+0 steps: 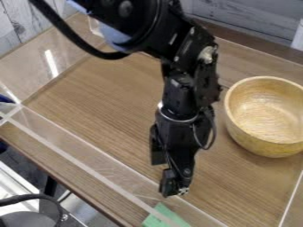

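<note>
My black gripper (174,182) points down over the wooden table, low near the clear plastic front wall, with its fingertips just above a pale green flat piece (164,216) at the bottom of the view. It is open, and no object shows between its fingers. To the right of my arm sits a round light wooden bowl (265,115), empty.
The table top (101,106) is bare to the left and behind my arm. Clear plastic walls run along its left and front edges. A grey wall closes the back, and dark equipment with cables lies off the table at the lower left.
</note>
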